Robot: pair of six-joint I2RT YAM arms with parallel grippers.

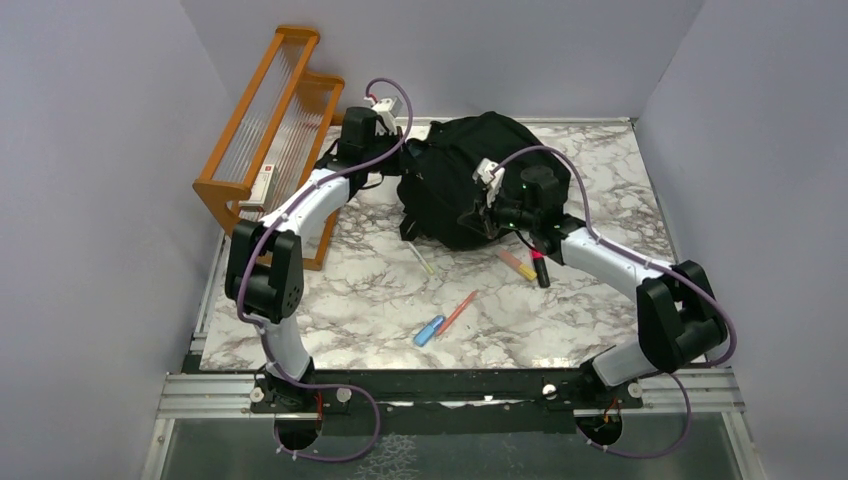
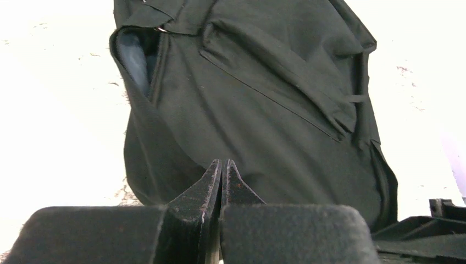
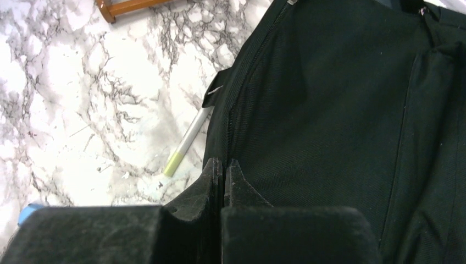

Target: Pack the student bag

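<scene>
The black bag [image 1: 462, 165] lies at the back of the table. Its left-side opening [image 2: 133, 58] gapes a little, with blue lining showing. At the bag's upper left edge, my left gripper is shut; a fabric fold runs up to its fingertips, but whether cloth is pinched there is unclear. My right gripper is shut at the zipped front edge, and the raised edge runs right into its fingertips. On the table are a pale pen [image 1: 421, 258], a blue item [image 1: 429, 331], a red pen [image 1: 457, 312], a yellow-and-orange item [image 1: 517, 265] and a black-and-pink marker [image 1: 540, 269].
A wooden rack [image 1: 322, 180] with a white box [image 1: 259, 187] stands at the left, close to my left arm. Grey walls bound the back and sides. The table's far right is clear.
</scene>
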